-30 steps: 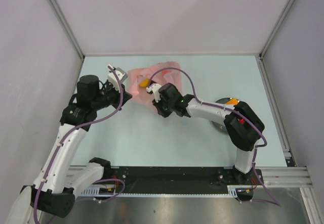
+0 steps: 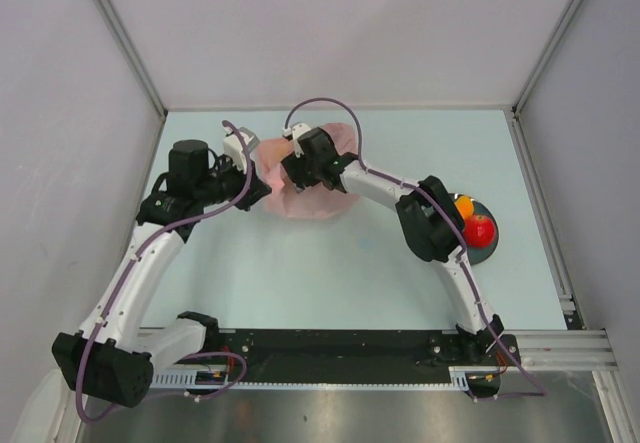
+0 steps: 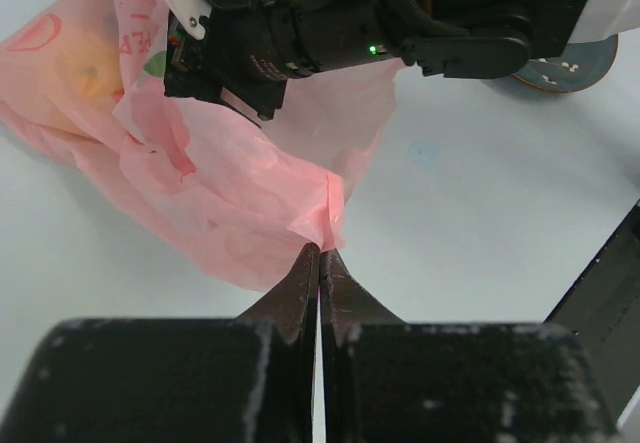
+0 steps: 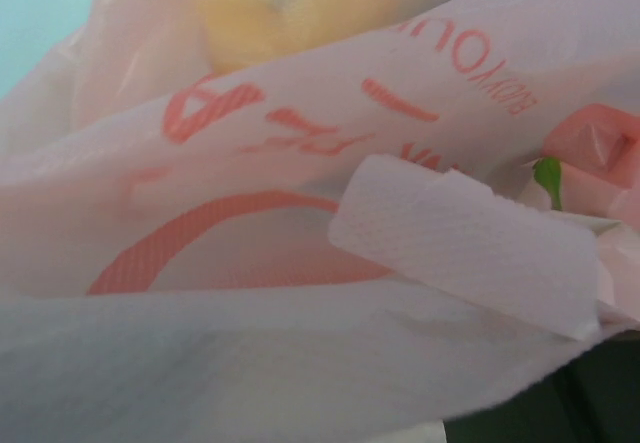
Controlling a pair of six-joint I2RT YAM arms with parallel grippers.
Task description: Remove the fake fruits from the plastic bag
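The pink plastic bag [image 2: 325, 203] lies on the upper middle of the table. A yellow fruit [image 3: 95, 73] shows through it in both wrist views. My left gripper is shut on the bag's edge [image 3: 330, 218] at its left side. My right gripper [image 2: 298, 171] is down in the bag's middle; in the right wrist view the printed plastic [image 4: 230, 343] fills most of the view, and whether its fingers hold anything is hidden.
A dark bowl at the right holds an orange fruit [image 2: 463, 206] and a red fruit [image 2: 480, 231], partly behind the right arm. The front of the table [image 2: 280, 283] is clear.
My right gripper went from the bag's front into its middle. My left gripper shifted only slightly, still at the bag's edge.
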